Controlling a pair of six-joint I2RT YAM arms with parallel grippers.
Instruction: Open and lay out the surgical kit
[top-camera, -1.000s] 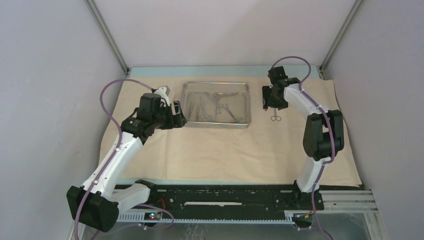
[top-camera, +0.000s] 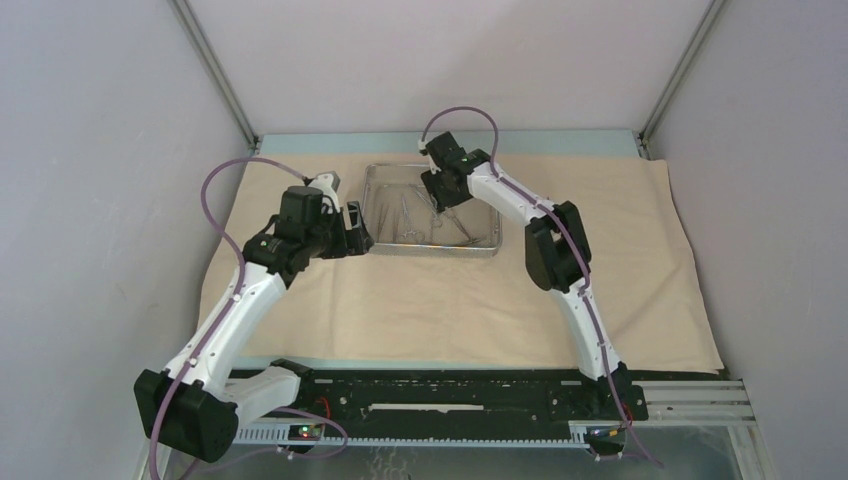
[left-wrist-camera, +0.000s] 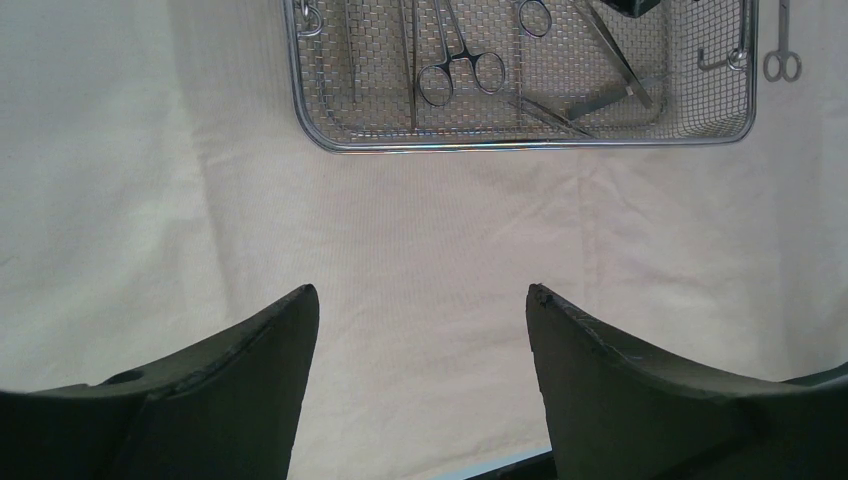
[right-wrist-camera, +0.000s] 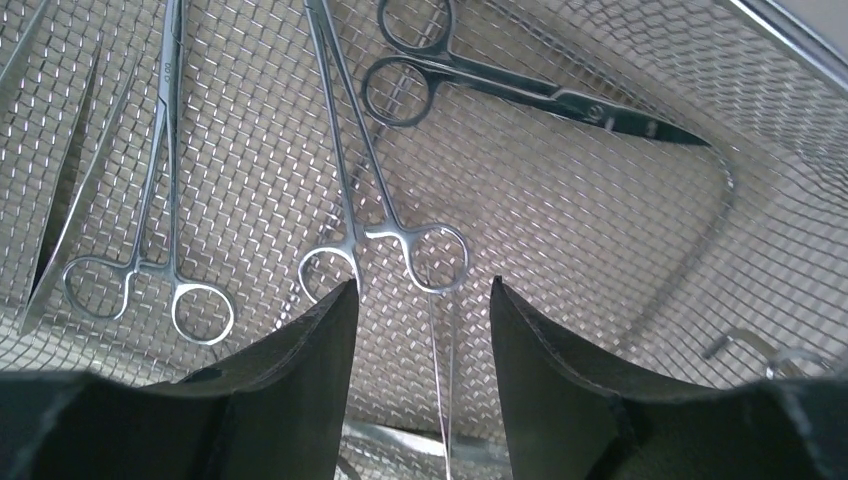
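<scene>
The wire mesh tray (top-camera: 430, 251) stands at the back middle of the cloth with several steel instruments inside. Above it hangs my right gripper, fingers apart, nothing gripped. Beneath its fingertips in the right wrist view lie the rings of a long clamp (right-wrist-camera: 370, 180). Curved scissors (right-wrist-camera: 530, 90) rest beyond it; another clamp (right-wrist-camera: 160, 200) and tweezers (right-wrist-camera: 70, 210) lie on the left. My left gripper is open and empty over bare cloth, in front of the tray's left side. One pair of scissors (left-wrist-camera: 782, 55) lies on the cloth to the tray's right.
The beige cloth (top-camera: 430, 310) is clear in front of the tray and along its left. In the top view the right forearm covers the cloth just right of the tray. A tray handle (right-wrist-camera: 765, 350) shows at the lower right of the right wrist view.
My right arm has travelled left, from above the scissors on the cloth to over the tray's middle. The left arm has stayed still.
</scene>
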